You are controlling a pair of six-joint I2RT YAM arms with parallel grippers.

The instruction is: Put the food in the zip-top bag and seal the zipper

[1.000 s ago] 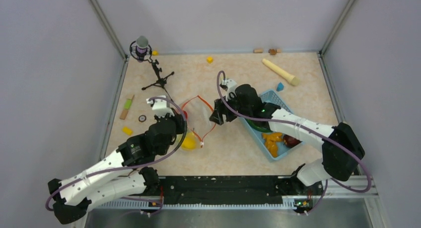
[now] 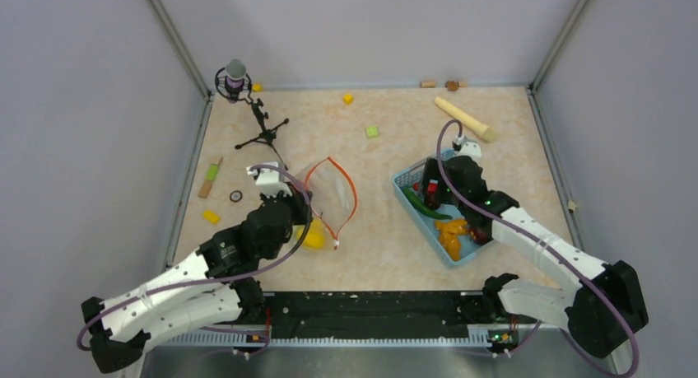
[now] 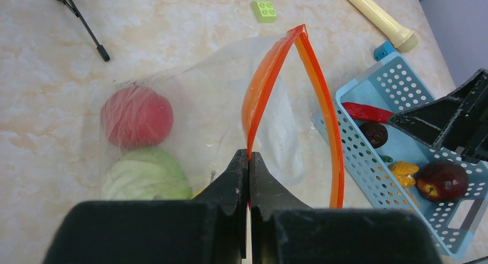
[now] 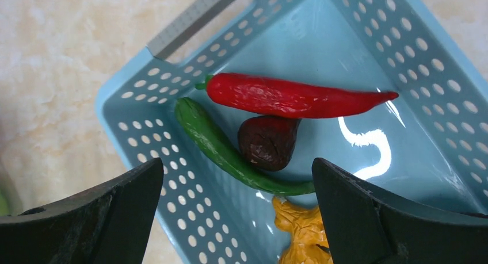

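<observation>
The clear zip bag with orange zipper lies left of centre, red and pale green round items inside. My left gripper is shut at the zipper edge; the bag's rim meets its fingertips. Above the blue basket, my right gripper is open over a red chili, green cucumber, dark round item and orange peppers. A dark red fruit also sits in the basket.
A black tripod stand stands back left. A pale cylinder, small blocks and a tape ring lie around. The table between bag and basket is clear.
My right gripper has moved right, from beside the bag to over the basket. The left gripper has stayed nearly still at the bag.
</observation>
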